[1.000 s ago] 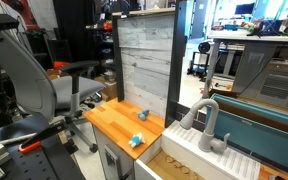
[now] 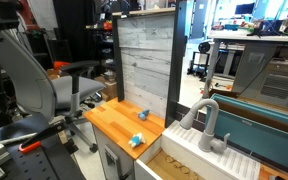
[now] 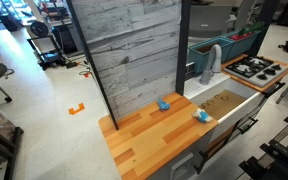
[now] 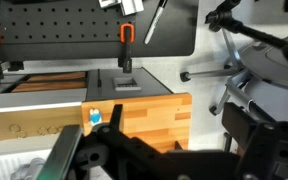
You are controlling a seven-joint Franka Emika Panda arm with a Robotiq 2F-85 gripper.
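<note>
Two small blue-and-white objects rest on the wooden countertop (image 2: 112, 120). One (image 2: 143, 113) lies nearer the grey plank wall, the other (image 2: 136, 140) nearer the front edge by the drawer. An open drawer (image 3: 220, 102) with a wooden bottom extends beside the counter. Seen from above in the wrist view, my gripper has its dark fingers wide apart at the bottom, open, with nothing visible between them. A small blue-and-white object (image 4: 94, 116) shows on the counter, close to the left finger. In the exterior views I cannot make out the gripper.
A grey faucet (image 2: 209, 118) rises behind the drawer. Dark hobs (image 3: 253, 68) sit farther along the counter. The plank wall (image 2: 144, 65) stands upright at the counter's back. A black table (image 4: 74, 40) borders the counter. Chairs stand off to the side.
</note>
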